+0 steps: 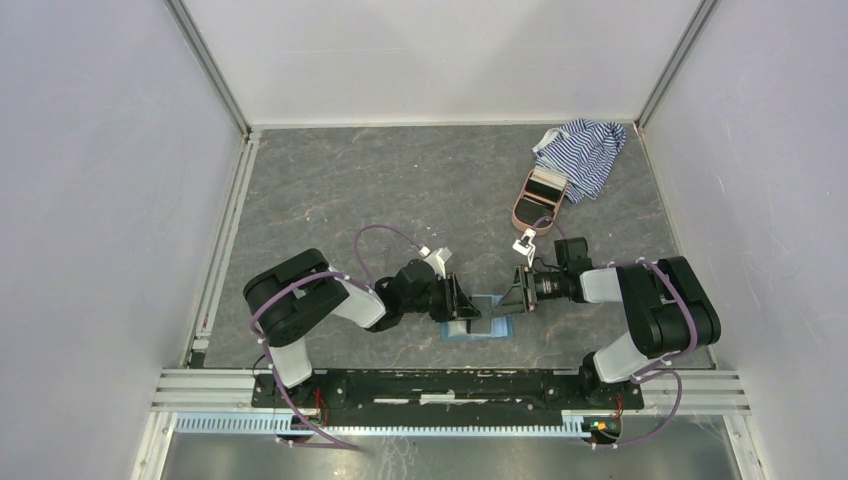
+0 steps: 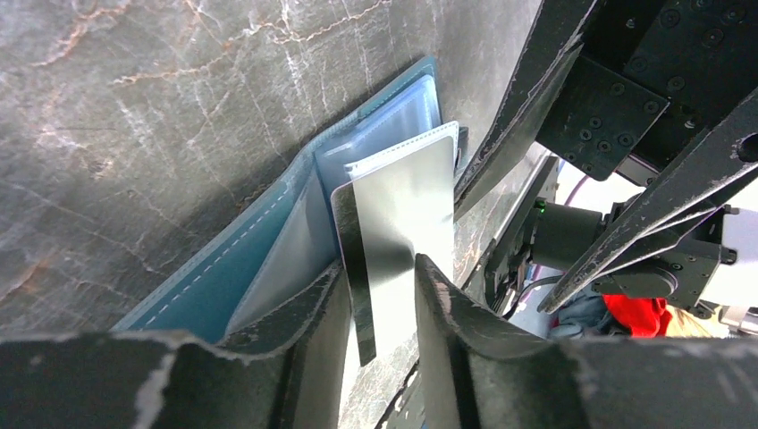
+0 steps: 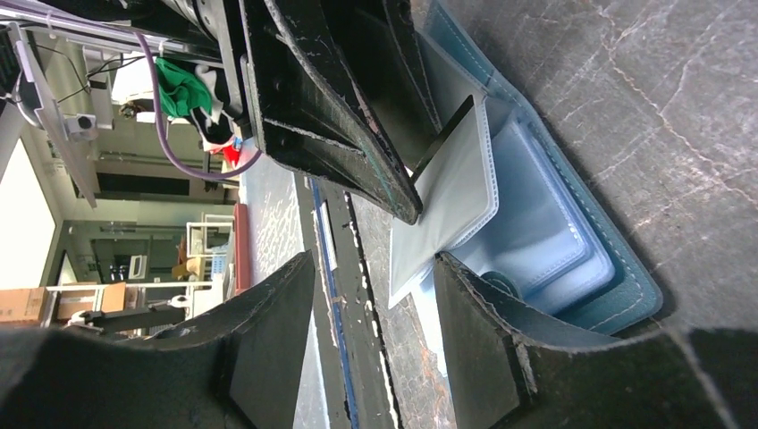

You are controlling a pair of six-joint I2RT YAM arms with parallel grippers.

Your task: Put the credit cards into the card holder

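The blue card holder lies spread on the table between the arms, its clear sleeves partly lifted. A silver-white card with a dark stripe stands tilted at a sleeve. My left gripper is open, its fingertips apart at either side of the card's lower part; whether they touch it is hard to tell. In the right wrist view, a pale flap rises from the holder, hiding most of the card. My right gripper is open, one fingertip close against the flap's lower edge.
A pink-rimmed case with dark compartments stands at the back right, beside a striped cloth. Behind the left arm the table is bare. Both grippers are close together over the holder, leaving little room between them.
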